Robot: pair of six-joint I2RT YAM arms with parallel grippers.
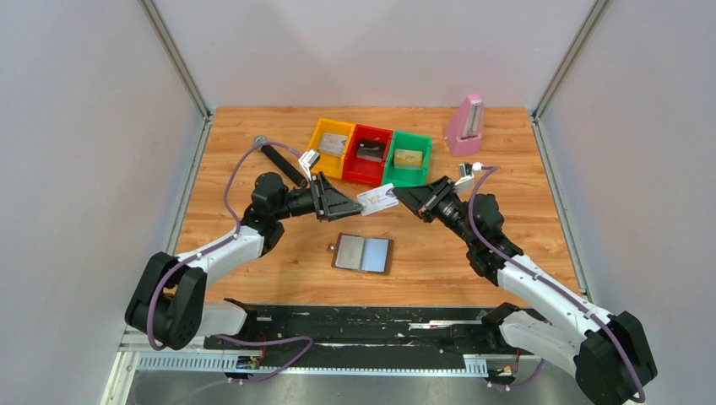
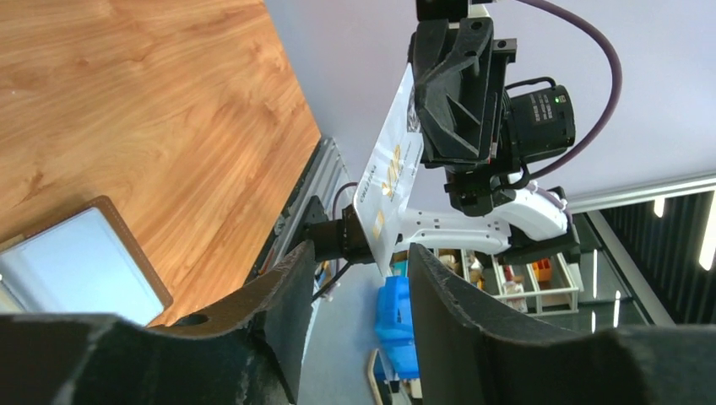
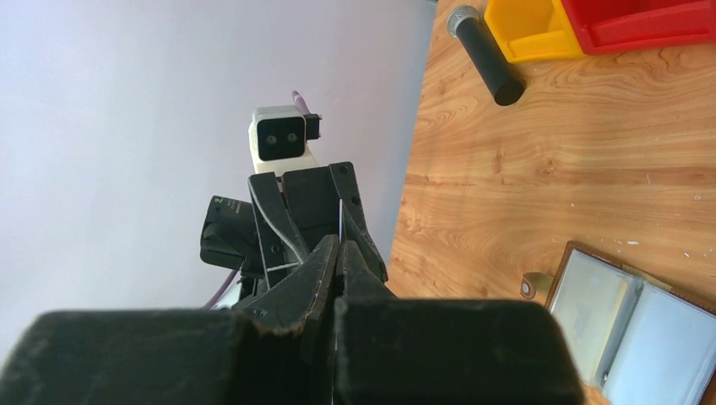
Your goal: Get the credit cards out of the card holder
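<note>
A white card [image 1: 377, 199] with gold lettering is held upright by my right gripper [image 1: 397, 192], shut on its edge; in the right wrist view it shows only as a thin line above the fingertips. My left gripper faces the card's far end, fingers parted, the card between or just beyond the tips in the left wrist view. The open card holder [image 1: 361, 253] lies on the table below, with clear sleeves and a brown cover.
Yellow [image 1: 318, 161], red [image 1: 363, 173] and green [image 1: 405, 175] bins stand at the back. A microphone [image 3: 490, 59] lies behind my left arm, a pink metronome [image 1: 458, 135] at back right. Table [image 1: 422, 278] front is clear.
</note>
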